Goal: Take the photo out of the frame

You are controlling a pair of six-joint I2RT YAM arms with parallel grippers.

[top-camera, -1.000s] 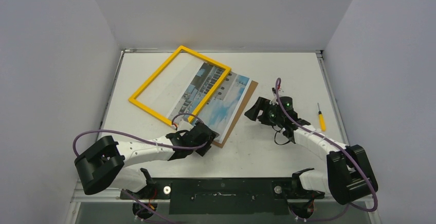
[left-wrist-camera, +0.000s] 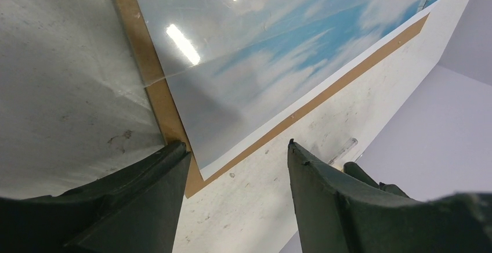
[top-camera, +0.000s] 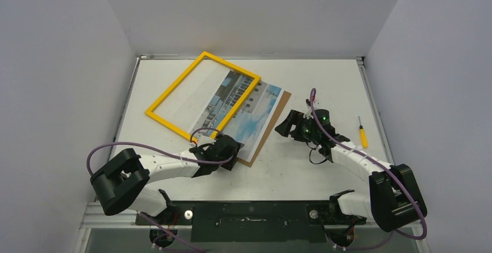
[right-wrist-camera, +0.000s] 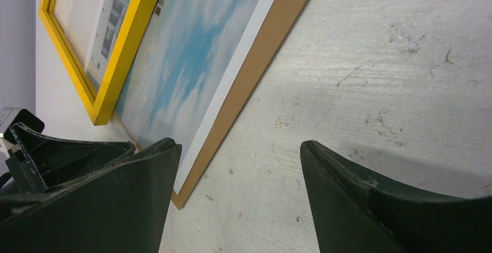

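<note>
The yellow frame (top-camera: 174, 83) lies on the left of the table, one side resting across the photo (top-camera: 253, 123). A brown backing board (top-camera: 271, 128) sticks out from under the photo's right edge. Over the photo a clear sheet (left-wrist-camera: 191, 21) shows its edge and glare in the left wrist view. At the board's near corner my left gripper is parted, one finger beside the board's short edge, the other out over bare table; whether the finger touches is unclear. My right gripper stands open right of the board, nothing between its fingers.
A yellow-handled screwdriver (top-camera: 363, 136) lies at the table's right side. Bare table (top-camera: 278, 177) spreads in front of and to the right of the board. Walls enclose the back and both sides.
The left gripper has shifted slightly leftward, and its forearm has moved a little to the right. The frame, the photo and the right arm look unmoved.
</note>
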